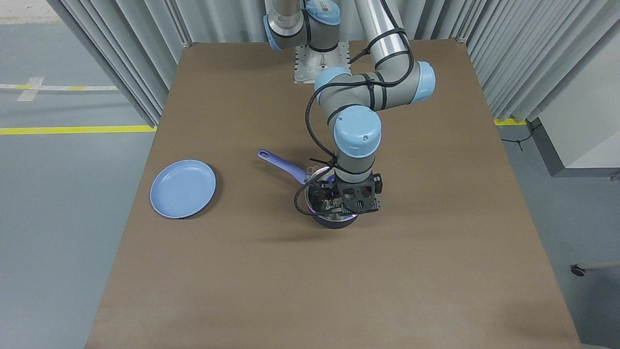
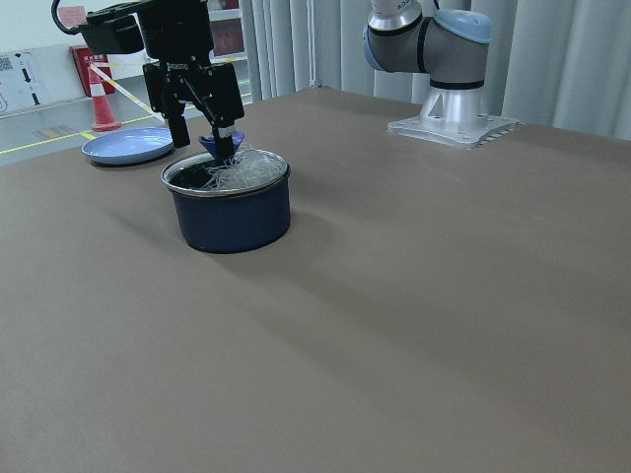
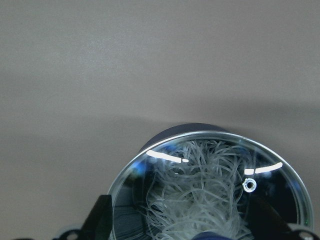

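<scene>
A dark blue pot [image 2: 231,222] with a blue handle [image 1: 281,163] sits at mid-table. Its glass lid [image 3: 293,186] rests on it, with pale noodle-like strands [image 3: 195,195] visible through it. My gripper [image 2: 201,133] is just above the lid, fingers apart, around the lid's blue knob [image 3: 210,236]; whether the fingers touch it cannot be told. In the wrist view both fingers show at the bottom edge, either side of the lid's middle. In the front view the arm hides much of the pot.
A blue plate [image 1: 182,188] lies to the left of the pot in the front view. The table [image 1: 331,291] is clear in the foreground and to the right. My own arm's base [image 2: 453,123] stands at the back.
</scene>
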